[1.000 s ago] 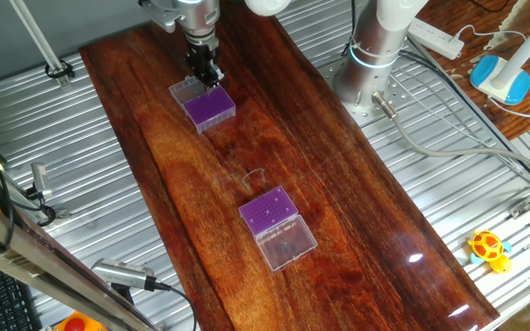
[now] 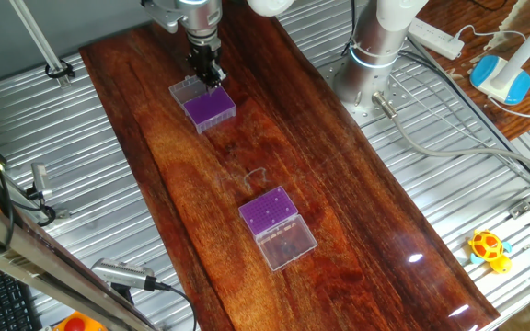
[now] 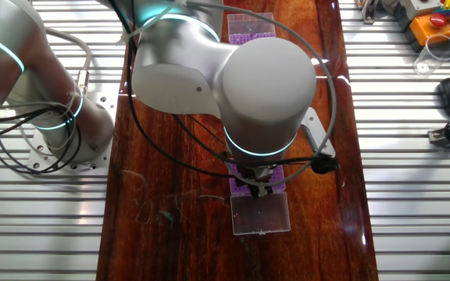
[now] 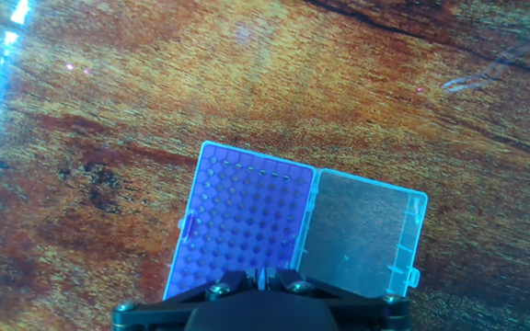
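Observation:
My gripper is at the bottom edge of the wrist view. Its dark fingers are drawn close together and look shut; whether something thin sits between them is too small to tell. Beyond them lies an open box with a purple perforated rack (image 4: 247, 211) and a clear lid (image 4: 355, 230) folded out flat beside it. In exterior view 1 the gripper (image 2: 213, 85) hangs over the far box (image 2: 212, 108), near the hinge side. A second open box holds another purple rack (image 2: 268, 210) with several pale spots, its clear lid (image 2: 286, 243) toward the near side.
Both boxes stand on a dark wooden board (image 2: 339, 248) with bare wood between and around them. The robot's base (image 2: 362, 83) stands beside the board. A toy turtle (image 2: 488, 246) lies off the board to the right. In exterior view 2 the arm (image 3: 264, 101) covers much of the boxes.
The gripper has shifted very slightly to the right over the far box in exterior view 1. Both boxes stay where they were.

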